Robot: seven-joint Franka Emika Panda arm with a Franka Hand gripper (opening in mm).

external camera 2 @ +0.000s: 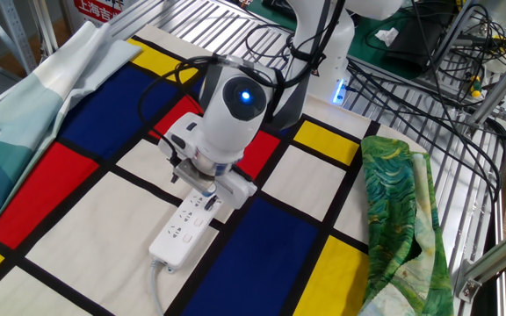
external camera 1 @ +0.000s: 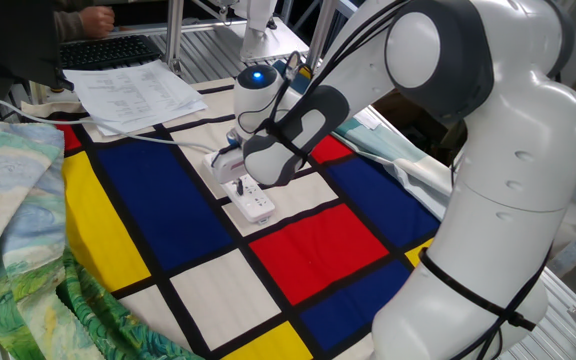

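Observation:
A white power strip [external camera 2: 181, 235] lies on the patterned cloth, its cord leaving from the end farther from the arm. Right over the strip's other end, my gripper [external camera 2: 211, 198] points downward, very close to the sockets or touching them. In exterior view 1 the same strip [external camera 1: 252, 203] shows partly, the rest covered by the wrist and hand. A small dark piece shows at the fingertips against the strip; whether it is a fingertip or a held item is unclear. How far apart the fingers stand is hidden in both views.
The cloth [external camera 1: 218, 295] has red, blue, yellow and white blocks with black bands. Bunched green painted fabric [external camera 2: 392, 193] lies at one side, pale fabric [external camera 2: 38, 114] at the other. Papers [external camera 1: 133, 95] and a keyboard [external camera 1: 113, 52] sit beyond. Much of the cloth is clear.

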